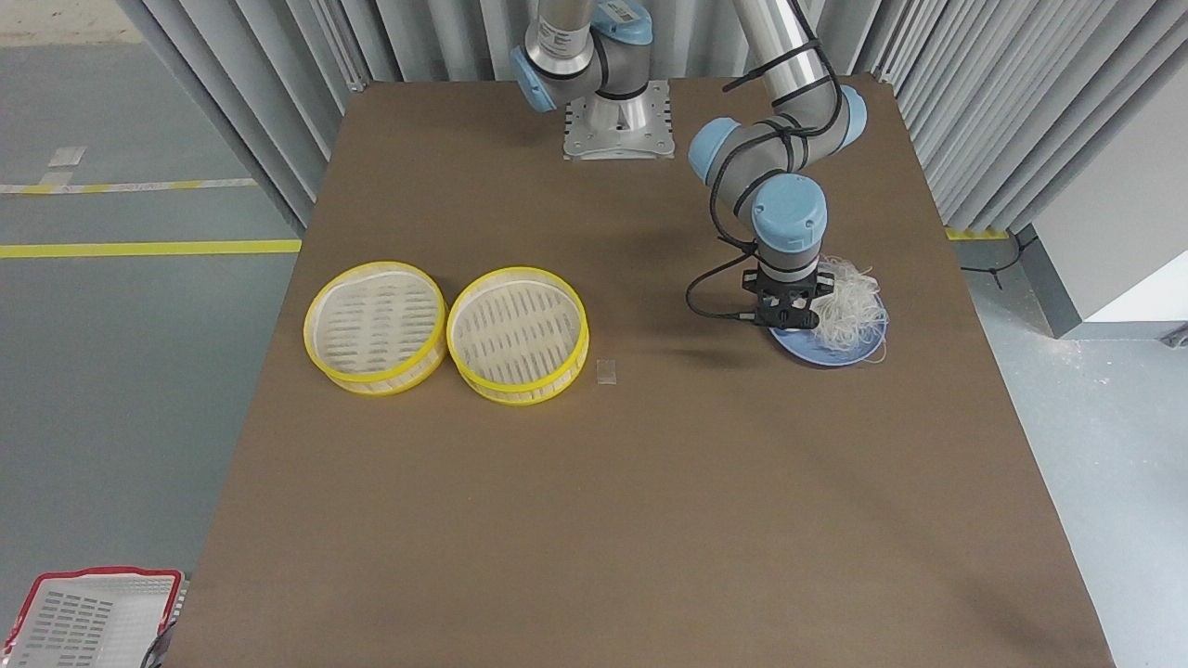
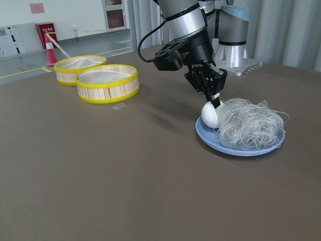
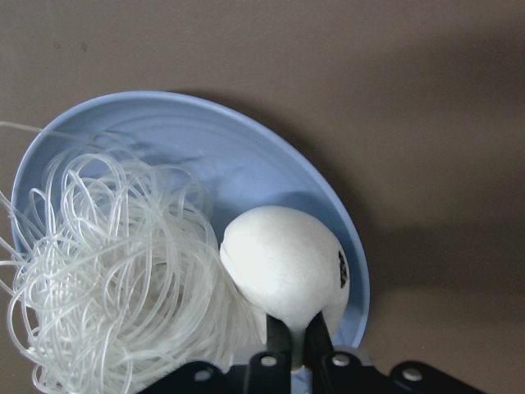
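Note:
A blue plate (image 1: 809, 349) (image 2: 235, 149) (image 3: 230, 156) on the table's right holds a tangle of pale translucent noodles (image 1: 846, 301) (image 2: 251, 123) (image 3: 123, 271) and a smooth white round item (image 2: 209, 114) (image 3: 279, 258) with a dark mark. My gripper (image 2: 215, 100) is over the plate with its fingertips at the white item, shut on its upper part, which is pinched narrow between them. In the front view the gripper's body hides that item.
Two yellow-rimmed steamer baskets (image 1: 375, 377) (image 1: 519, 391) stand left of me on the brown table (image 1: 668, 501). The base of my own arm (image 1: 613, 139) is at the back. The front of the table is clear.

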